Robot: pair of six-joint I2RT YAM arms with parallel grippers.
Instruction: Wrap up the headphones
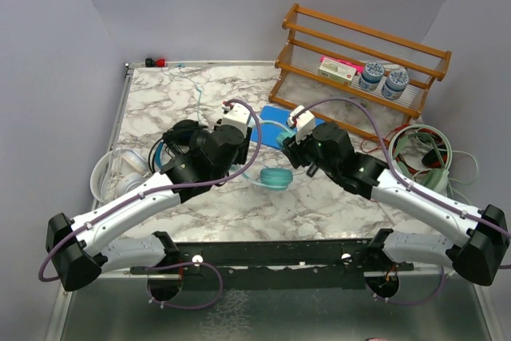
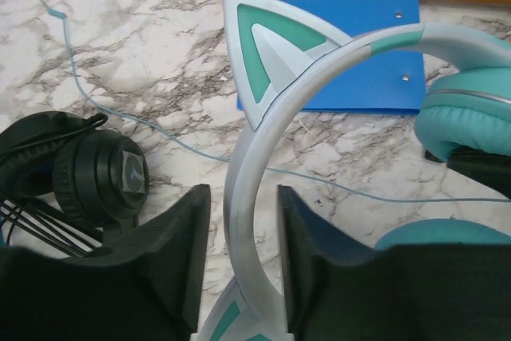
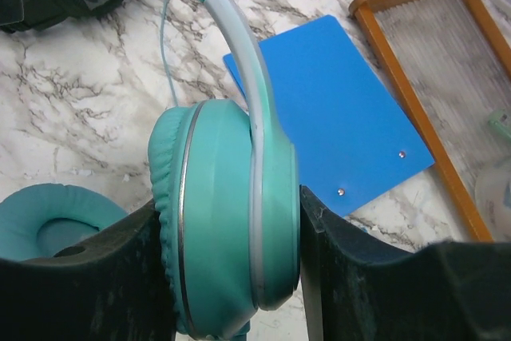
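Note:
The teal-and-silver cat-ear headphones hang between my grippers. My right gripper [image 1: 291,145] is shut on one teal ear cup [image 3: 215,213]; the other cup [image 1: 275,179] shows below it in the top view. My left gripper is part open around the silver headband [image 2: 238,205], near one cat ear [image 2: 271,49]. A thin blue cable [image 2: 184,143] runs across the marble table behind them.
A blue board [image 3: 327,109] lies behind the headphones, before a wooden rack [image 1: 359,61] with jars and boxes. Black headphones [image 2: 96,177] lie left, white ones [image 1: 108,181] at the far left, pale green and white ones with loose cables [image 1: 423,157] at the right.

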